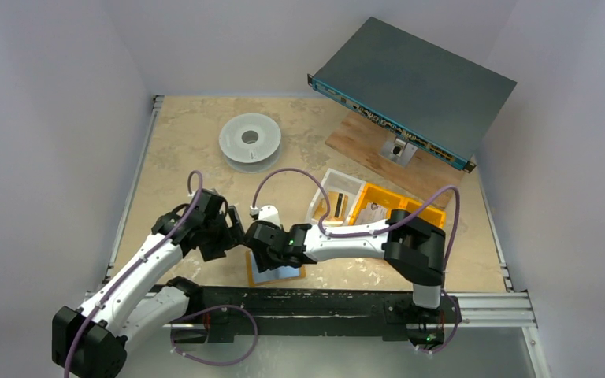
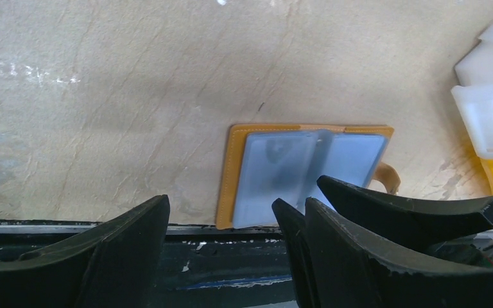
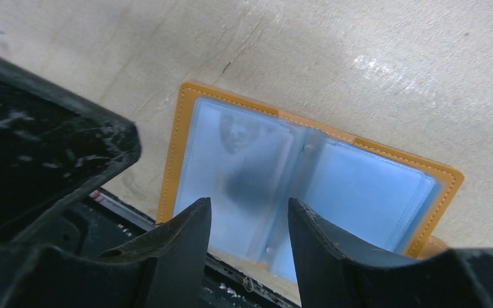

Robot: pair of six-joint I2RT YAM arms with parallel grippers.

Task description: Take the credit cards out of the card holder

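An open tan card holder (image 2: 231,176) with two pale blue card pockets (image 3: 359,199) lies flat at the table's front edge. My right gripper is open over it, fingertips across the middle of the holder, with nothing seen held. In the top view it partly hides the holder. My left gripper stands open just left of the holder, in the top view beside the right gripper, with nothing between its fingers. Whether the fingertips touch the holder I cannot tell.
Orange and clear bins (image 1: 378,193) lie to the right, partly under my right arm. A white spool (image 1: 250,126) sits at the back, a rack unit (image 1: 413,71) on a wooden board at back right. The table's left side is clear.
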